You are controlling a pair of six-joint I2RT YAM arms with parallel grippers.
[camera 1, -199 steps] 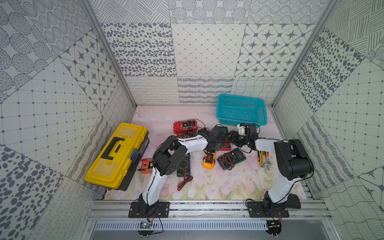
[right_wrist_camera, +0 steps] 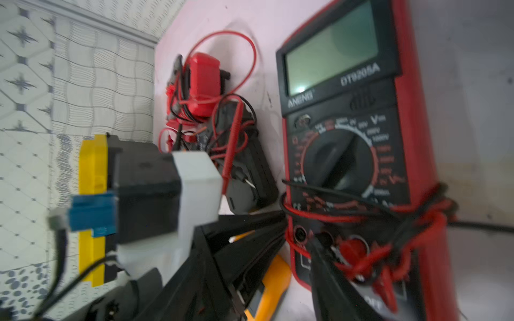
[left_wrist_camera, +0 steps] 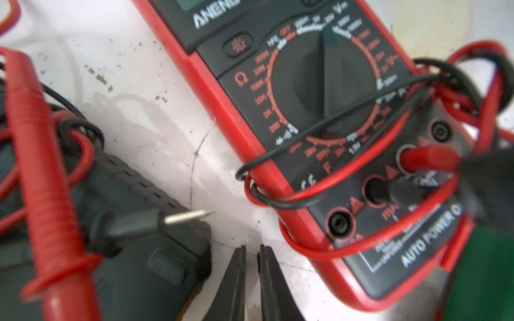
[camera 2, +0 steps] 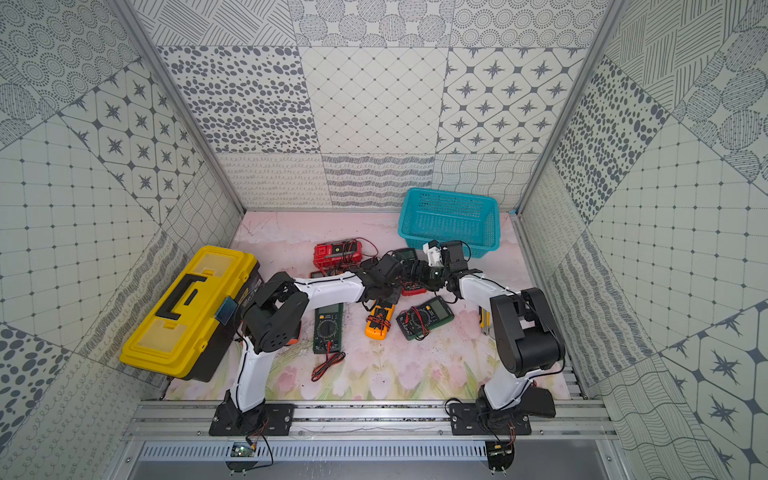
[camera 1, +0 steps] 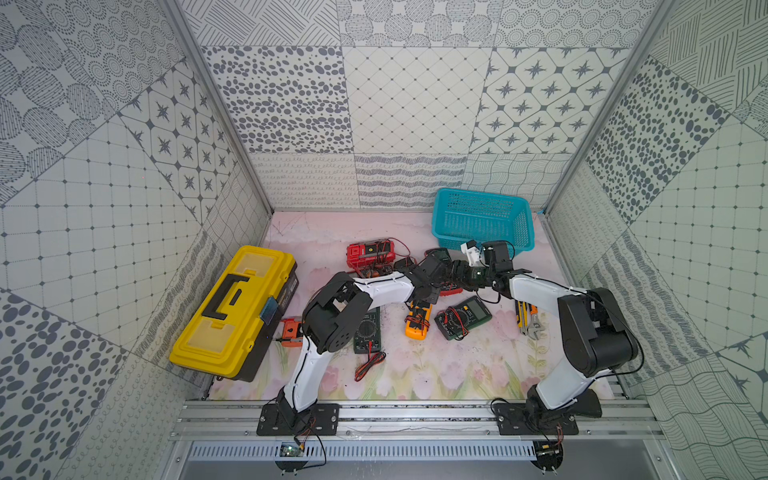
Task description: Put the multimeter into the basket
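Observation:
The red-and-black multimeter (right_wrist_camera: pixel 353 160) lies face up, with red and black leads wound around its lower half. In the top left view, only part of the red multimeter (camera 1: pixel 450 291) shows beneath the two grippers. My left gripper is shut beside its lower edge, its fingers almost together and nothing visible between them. Over the lower, lead-wrapped end, my right gripper stands part open, one finger in front of the multimeter and the left gripper's fingers behind the gap. The teal basket (camera 1: pixel 482 228) stands at the back right, empty.
Other multimeters crowd close: an orange one (camera 1: pixel 417 322), a green one (camera 1: pixel 472 313), a dark one (camera 1: pixel 367 329) and a red one (camera 1: pixel 370 253). A yellow toolbox (camera 1: pixel 232 312) fills the left side. Hand tools (camera 1: pixel 528 320) lie on the right.
My right gripper has moved slightly left, toward the red multimeter and the left gripper, and now covers more of it. The left arm is almost where it was.

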